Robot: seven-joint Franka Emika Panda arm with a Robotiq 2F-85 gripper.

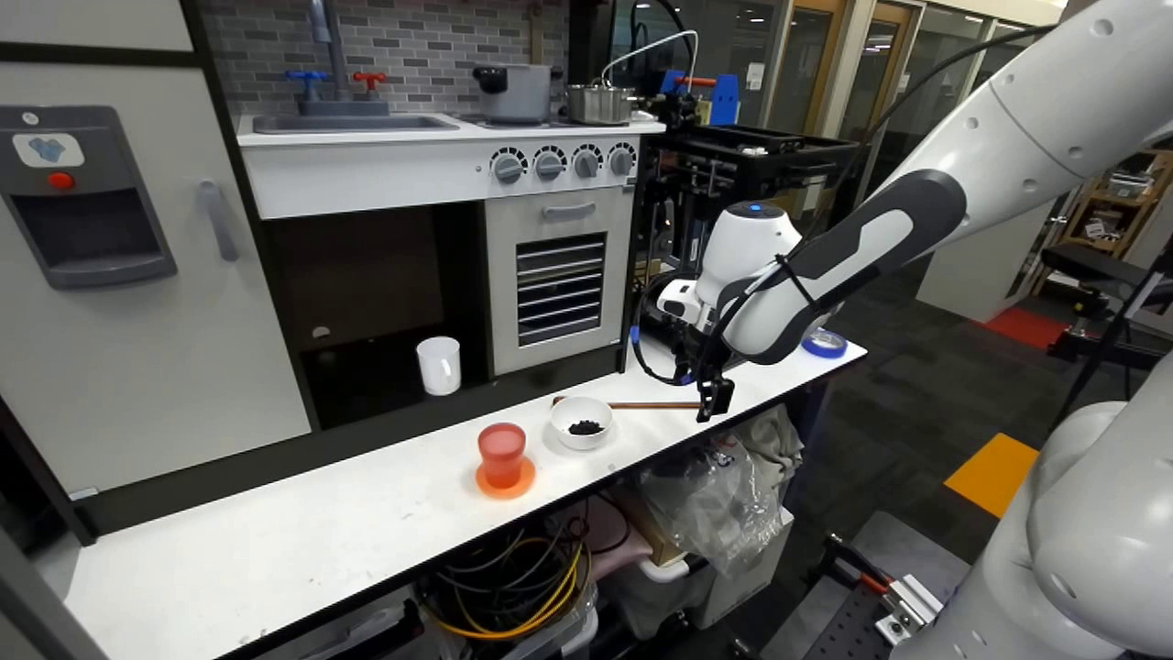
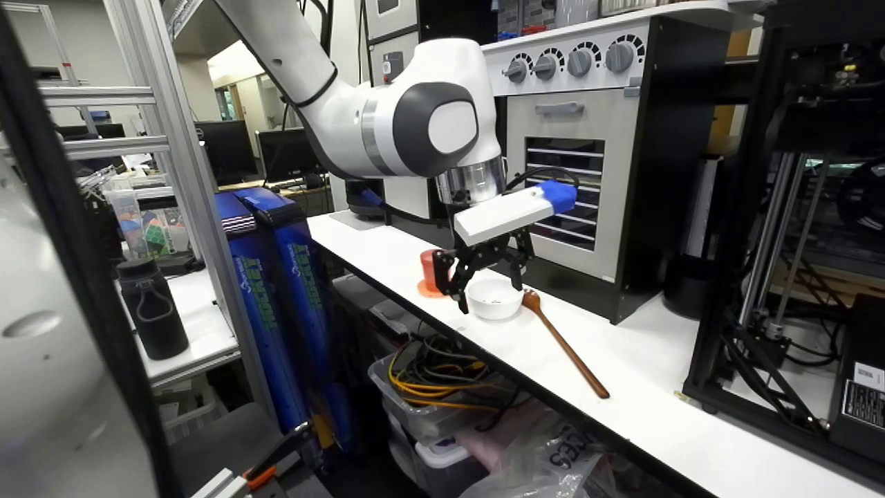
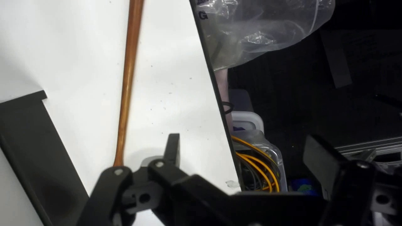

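Note:
With its fingers wide open and empty, my gripper point(image 2: 483, 286) hangs above the white counter, its fingers pointing down. A long brown wooden spoon point(image 2: 566, 344) lies flat on the counter, its head beside the white bowl point(image 2: 495, 308). The bowl point(image 1: 567, 418) holds small dark pieces. To its left in the first exterior view, a red cup point(image 1: 502, 460) stands upright on an orange saucer point(image 1: 523, 488). The wrist view has the spoon's handle point(image 3: 128, 79) left of centre, running down towards the near finger point(image 3: 172, 150); the bowl is mostly hidden there.
A white mug point(image 1: 440, 367) sits in the dark opening of the toy kitchen. Blue tape point(image 1: 825, 343) lies at the counter's right end. A plastic bag point(image 1: 720, 495) and cables are below the front edge. The counter's left part is clear.

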